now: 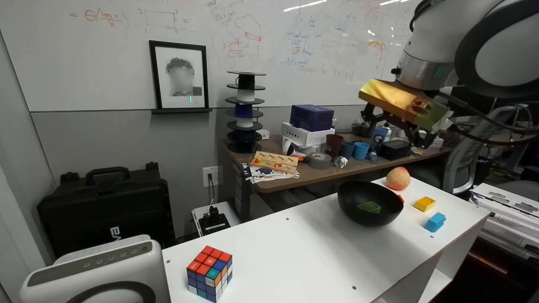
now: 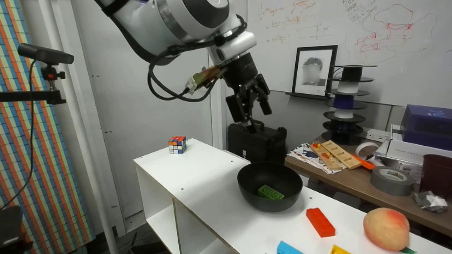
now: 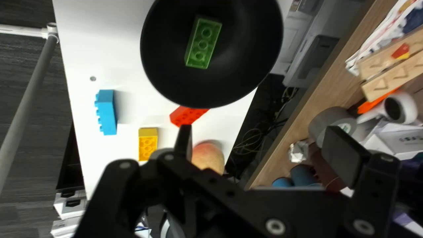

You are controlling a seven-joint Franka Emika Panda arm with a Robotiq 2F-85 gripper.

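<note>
My gripper [image 2: 259,116] is open above the white table, with nothing between its fingers. Beneath and ahead of it in the wrist view sits a black bowl [image 3: 246,59] holding a green brick [image 3: 203,43]. On the table outside the bowl lies a blue brick [image 3: 105,112], its studs facing sideways. A yellow brick [image 3: 147,144] and a red brick [image 3: 186,115] are close by, the red one partly covered by the bowl's rim in the wrist view. The peach [image 1: 398,178] rests near the table's back edge. At the table's far end from these stands a Rubik's cube [image 1: 210,273].
A brown desk [image 1: 323,174] runs behind the white table, carrying boxes, cups, a tape roll [image 2: 392,181] and a spool stack [image 1: 245,111]. Between the bowl and the cube the white table [image 1: 283,252] is bare.
</note>
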